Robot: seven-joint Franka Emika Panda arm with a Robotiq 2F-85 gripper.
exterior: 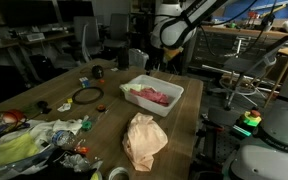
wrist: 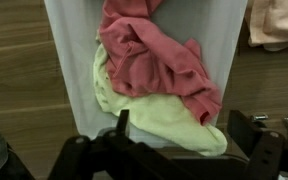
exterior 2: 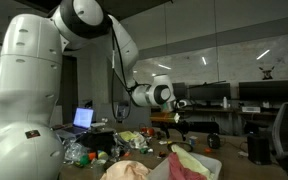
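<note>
A white box (exterior: 132,98) stands on the wooden table with cloths in it. In the wrist view a crumpled red cloth (wrist: 156,58) lies over a pale yellow cloth (wrist: 164,118) inside the box. My gripper is open above the box, its dark fingers spread wide and nothing held between them. Outside the box rests a crumpled beige-pink cloth (exterior: 142,140), which also shows at a corner of the wrist view. Exterior view 2 shows the yellow cloth (exterior 2: 191,162) beside the red one (exterior 2: 186,172).
Cluttered cloths and small items (exterior: 24,150) cover the left of the table. A black cable ring (exterior: 86,95) lies behind the box, and a dark cylinder (exterior: 97,72) stands farther back. Bare tabletop separates the box from the beige-pink cloth.
</note>
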